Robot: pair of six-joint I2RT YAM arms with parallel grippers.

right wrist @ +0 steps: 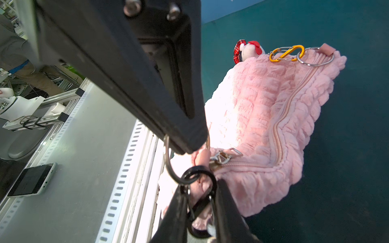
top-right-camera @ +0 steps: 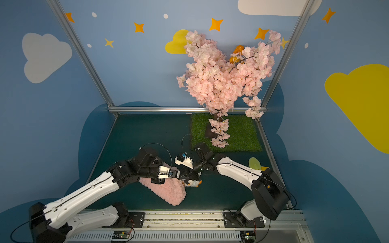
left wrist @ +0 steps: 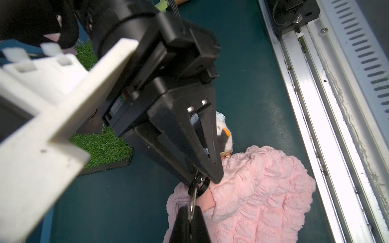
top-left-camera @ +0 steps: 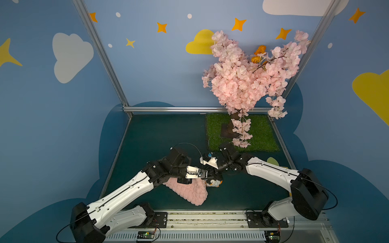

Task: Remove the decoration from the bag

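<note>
The pink quilted bag (top-left-camera: pixel 186 190) lies on the green mat beneath both grippers. In the left wrist view my left gripper is shut at a silver metal ring, with my right gripper just above it. In the right wrist view a black S-shaped clip (right wrist: pixel 202 210) and a ring at the bag's pink tab sit between my right gripper's fingers, whose exact opening is unclear. A penguin plush (left wrist: pixel 224 137) is partly hidden beside the bag. A white plush with red bows (right wrist: pixel 249 50) and a yellow carabiner (right wrist: pixel 283 54) are at the bag's far end.
A cherry blossom tree stands on artificial grass (top-left-camera: pixel 263 133) at the back right. The metal rail (top-left-camera: pixel 202 214) runs along the front. The back left of the mat (top-left-camera: pixel 154 129) is clear.
</note>
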